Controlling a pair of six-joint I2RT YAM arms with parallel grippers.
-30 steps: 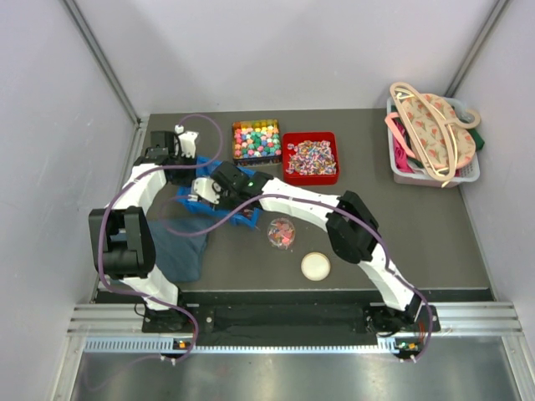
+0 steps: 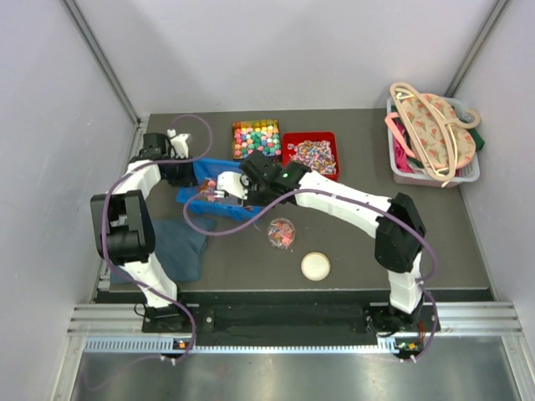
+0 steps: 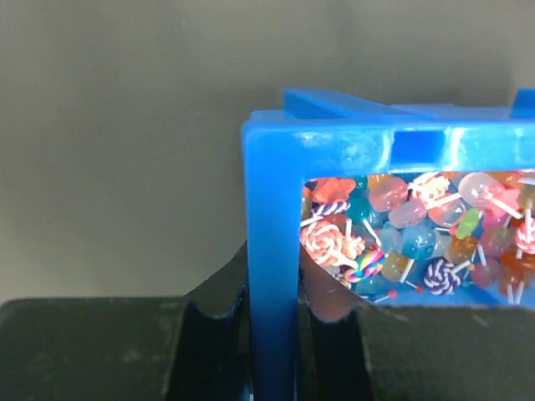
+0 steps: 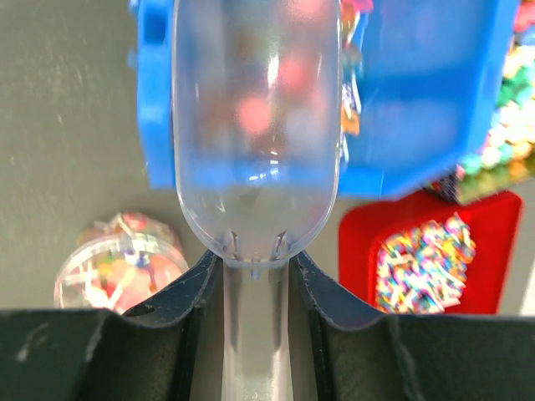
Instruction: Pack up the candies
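The blue bin stands left of centre on the table, with candies inside. My left gripper is shut on its rim; lollipops and jelly candies show inside in the left wrist view. A clear scoop extends over the bin, and my right gripper is shut on its handle. Blurred reddish shapes show in or through the scoop; I cannot tell which. Right of the bin's near end sits a clear round jar with some candies in it.
A round cream lid lies near the front. Behind stand a box of colourful balls and a red bin of small candies. A blue-grey cloth lies front left; a hanger basket is far right. The table's right half is mostly clear.
My right gripper and the scoop have swung from the bin's left part toward its right end. My left gripper has shifted slightly left and toward the front.
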